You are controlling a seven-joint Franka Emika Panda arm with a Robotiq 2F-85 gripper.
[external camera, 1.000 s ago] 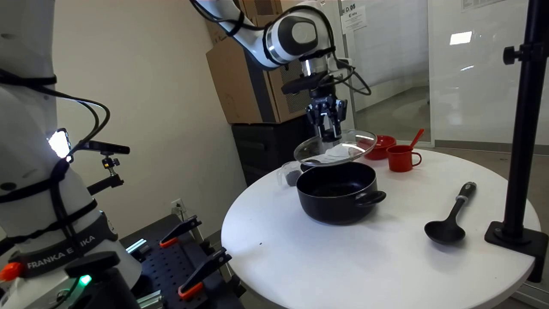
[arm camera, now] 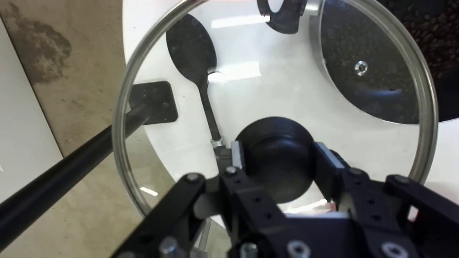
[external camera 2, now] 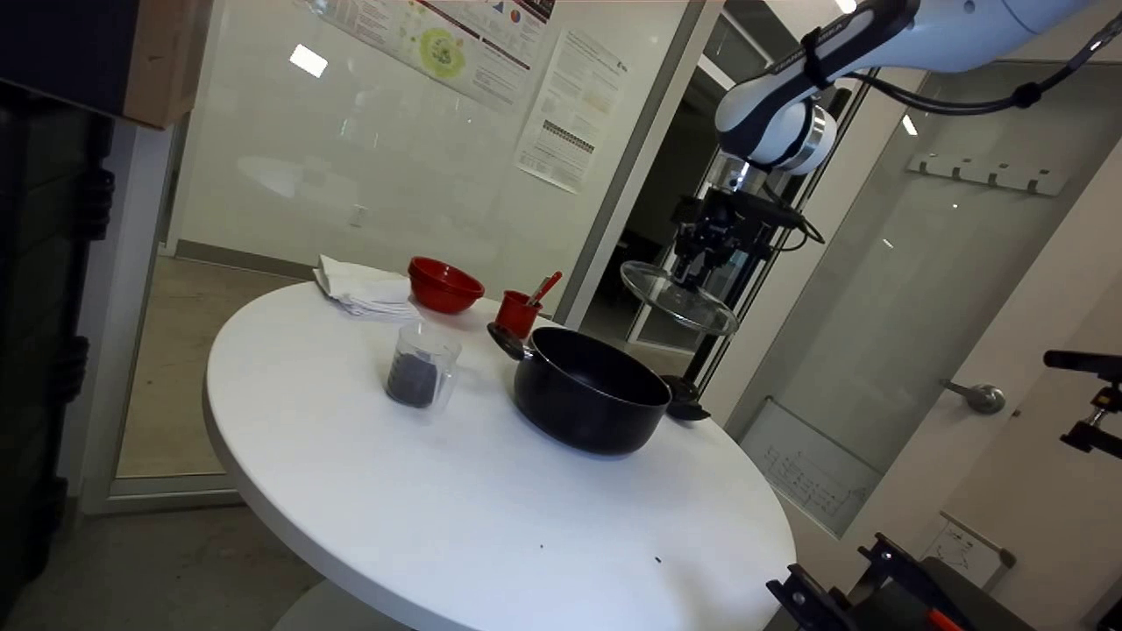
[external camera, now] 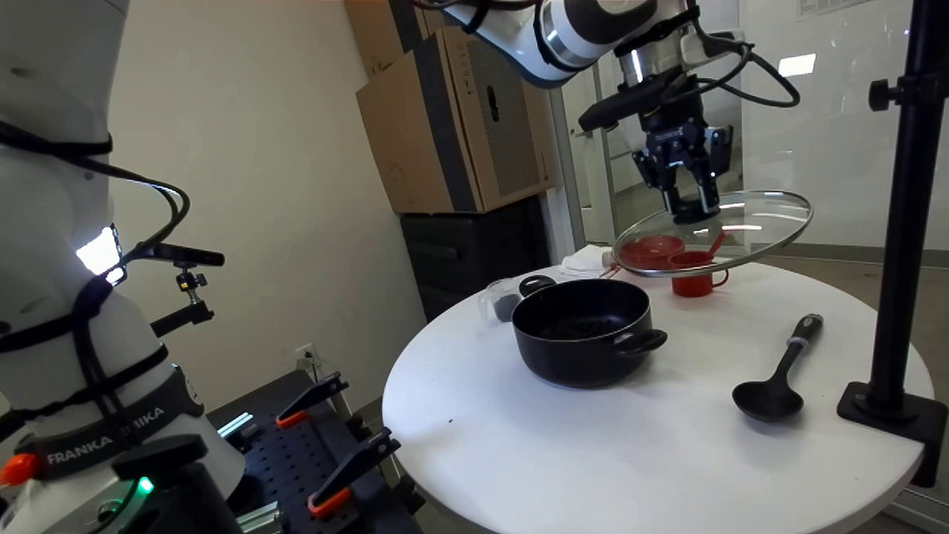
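Observation:
My gripper is shut on the round black knob (arm camera: 277, 172) of a glass lid. The lid (external camera: 765, 233) hangs in the air, slightly tilted, above the table's far right side. In exterior view 2 the lid (external camera 2: 678, 299) is up beyond the pot's right side. Uncovered on the table stands the black pot (external camera: 583, 334). Through the glass in the wrist view, part of the pot (arm camera: 365, 92) shows at the upper right, with dark beans inside.
A black ladle (external camera: 772, 397) lies near a black post (external camera: 892, 267) at the table's right. Behind are a red mug (external camera 2: 517, 314) with a red-handled utensil, a red bowl (external camera 2: 446, 285), white cloths (external camera 2: 365, 286) and a clear measuring cup (external camera 2: 422, 365) with dark contents. The table's front is clear.
In exterior view 1 my gripper has carried the lid up and to the right, from above the pot to in front of the red bowl and mug. The pot has stayed put.

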